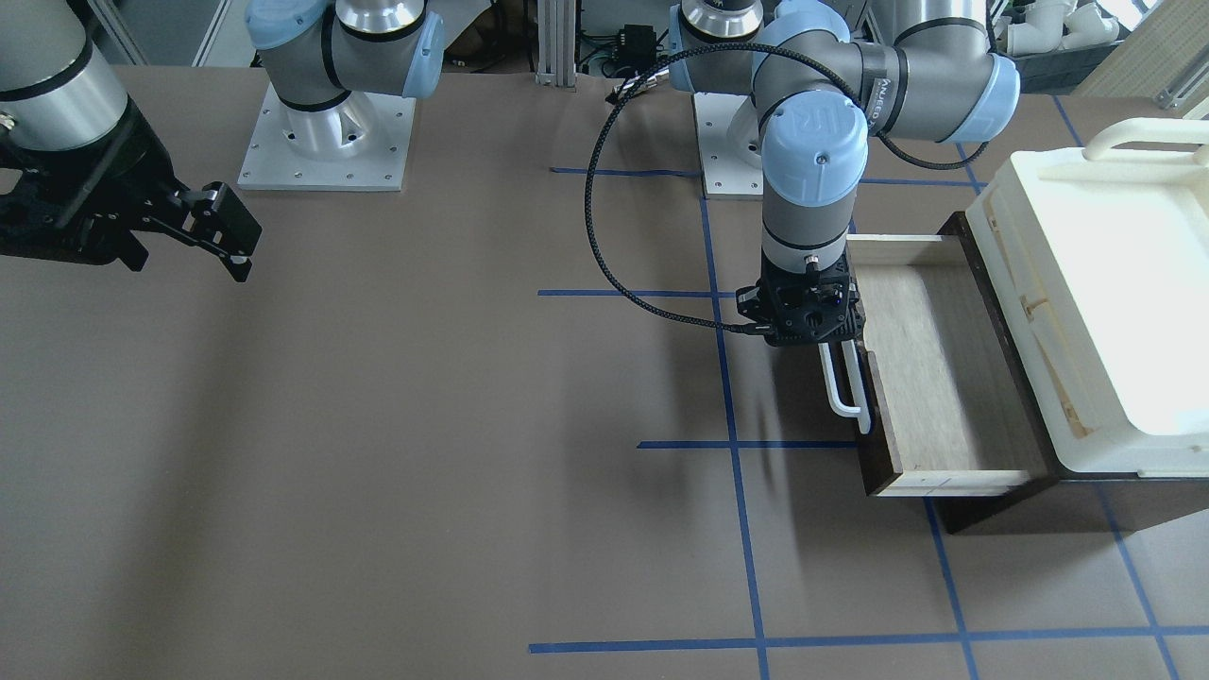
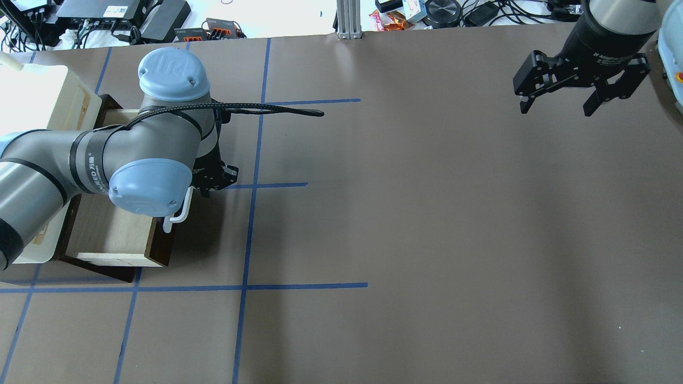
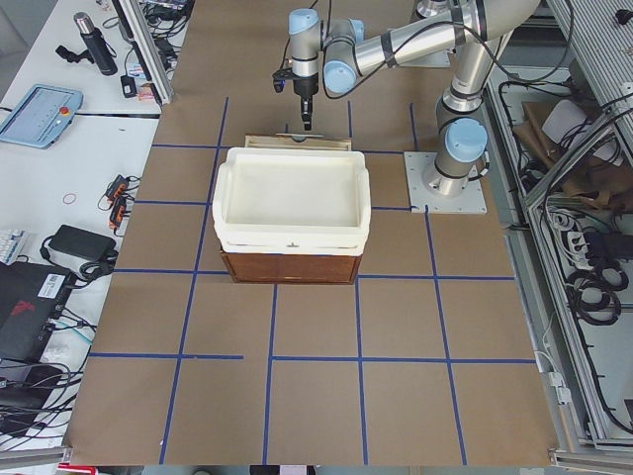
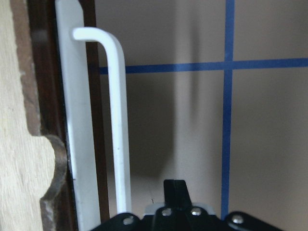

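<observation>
A dark wooden box with its drawer (image 1: pixel 946 385) pulled out and empty stands on the taped floor, a white tray (image 1: pixel 1122 295) on top. The drawer front carries a white bar handle (image 1: pixel 833 385), seen close up as a white rod (image 4: pixel 118 120) in the left wrist view. My black gripper (image 1: pixel 805 317) hangs at the drawer front, over the far part of the handle. In the wrist view its dark tip (image 4: pixel 175 197) is right of the rod; whether it is open or shut I cannot tell.
A second black gripper (image 2: pixel 576 83) hangs idle across the floor, with other arm bases at the back. The taped floor beside the drawer front is bare. Cables and electronics lie beyond the edge.
</observation>
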